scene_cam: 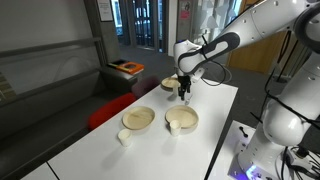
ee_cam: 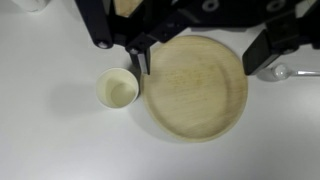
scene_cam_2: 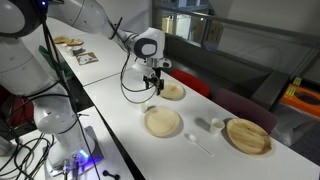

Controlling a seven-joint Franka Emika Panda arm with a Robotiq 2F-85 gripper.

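Note:
My gripper stands open above the table, with nothing between its fingers. Below it in the wrist view lies a round tan plate [ee_cam: 193,105], empty, partly covered at the top by the gripper. A pale cup [ee_cam: 117,88] stands close beside that plate on the left. A spoon [ee_cam: 286,72] lies to the right, its end hidden behind a finger. In the second exterior view the gripper [scene_cam_2: 156,88] hangs over the far side of the middle plate [scene_cam_2: 162,122].
Another plate [scene_cam: 139,118] and cup [scene_cam: 125,135] sit farther left in the first exterior view. A third plate [scene_cam_2: 173,92] lies behind the gripper in the second. Red chairs [scene_cam: 112,108] line the table's far edge. The near part of the white table is clear.

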